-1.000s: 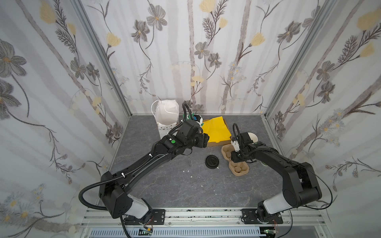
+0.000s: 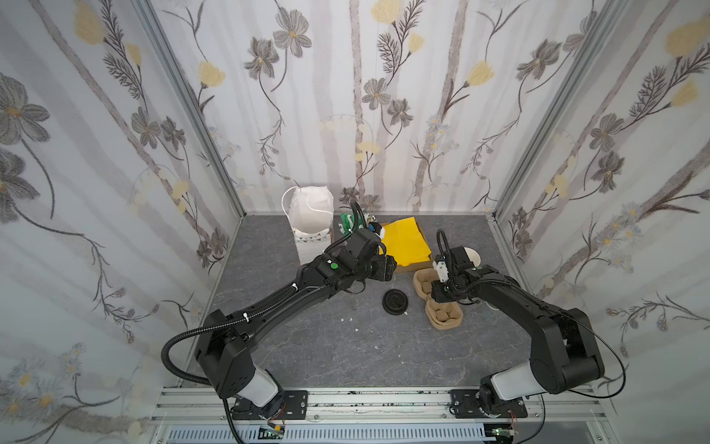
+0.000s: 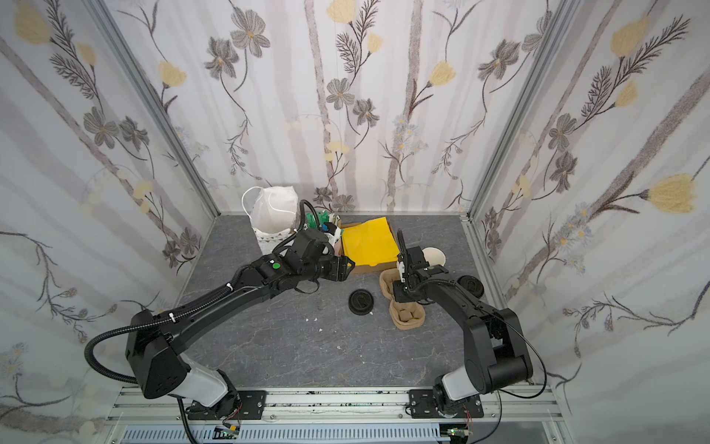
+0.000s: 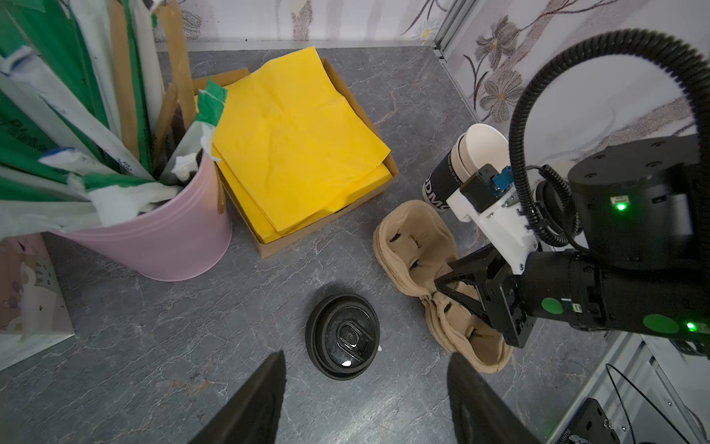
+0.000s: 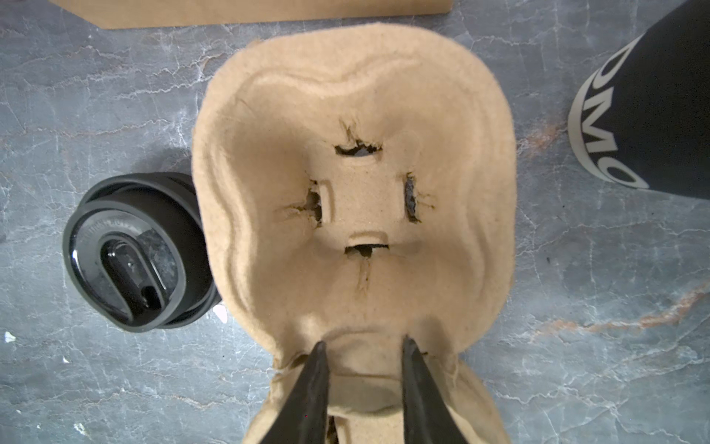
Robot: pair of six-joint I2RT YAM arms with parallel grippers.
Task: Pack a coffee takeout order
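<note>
My right gripper is shut on the middle fold of the brown cardboard cup carrier (image 5: 355,96), whose two sections lie open on the table. My left gripper hangs above the table with its fingers apart and nothing between them, beside a stack of black lids (image 4: 347,333) in its view. Behind the carrier stand stacked black paper cups (image 4: 443,181) with white rims. A white paper bag (image 2: 310,211) stands at the back left.
A box of yellow paper (image 4: 296,140) lies at the back, beside a pink bucket (image 4: 170,236) of wrapped items. The front middle and left of the table are mostly clear.
My left arm has moved to the right compared with about a second ago. The right arm has shifted slightly, staying at the carrier.
</note>
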